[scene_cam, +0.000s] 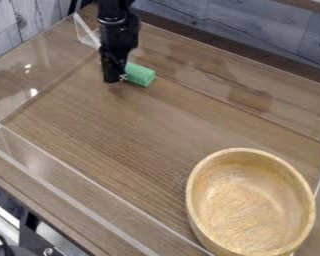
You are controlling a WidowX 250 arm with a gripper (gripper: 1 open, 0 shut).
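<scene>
My black gripper (116, 72) hangs down at the upper middle of the camera view, its lower end at the left side of a small green block (140, 75) on the wooden table (149, 150). Whether the fingers touch or hold the block is too small to tell, as is whether they are open or shut.
A large round tan bowl (250, 205) stands at the lower right. The centre and left of the table are clear. The table's edges and dark surroundings show along the left and at the top right.
</scene>
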